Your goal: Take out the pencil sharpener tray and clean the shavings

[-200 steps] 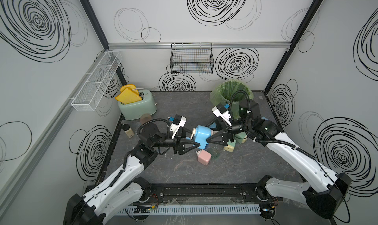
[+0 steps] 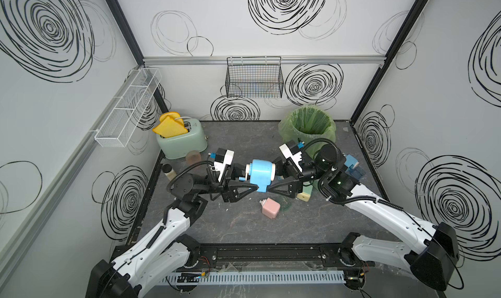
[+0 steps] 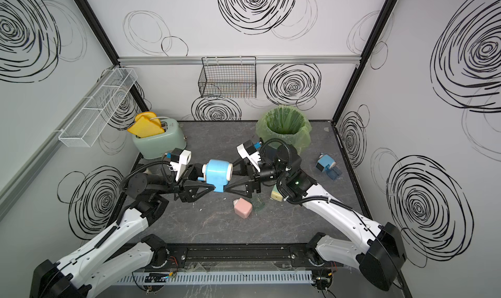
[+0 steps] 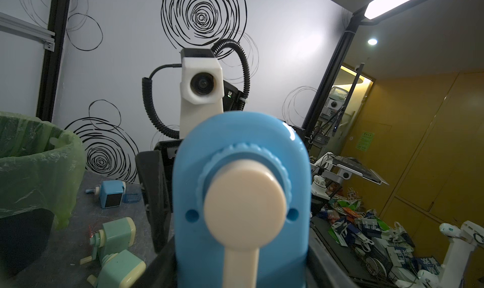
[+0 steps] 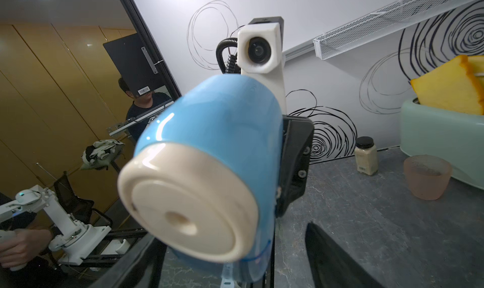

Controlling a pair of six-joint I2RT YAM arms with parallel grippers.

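A blue pencil sharpener (image 2: 260, 174) with a cream crank and round cream back is held up mid-air between both arms. My left gripper (image 2: 248, 184) is shut on it from the crank side. My right gripper (image 2: 277, 184) reaches to its back end, fingers apart around the lower part; contact is unclear. In the right wrist view the sharpener's cream back (image 5: 187, 202) faces the camera, its lower part partly hidden. The green-lined bin (image 3: 284, 118) stands at back right.
A pink sharpener (image 3: 242, 207) lies front centre. Green sharpeners (image 4: 116, 237) and another blue one (image 3: 324, 163) lie at right. A toaster (image 2: 182, 144), cup (image 5: 426, 179) and jar (image 5: 366, 157) occupy the left. The back centre is clear.
The held sharpener has risen and levelled compared with a second ago.
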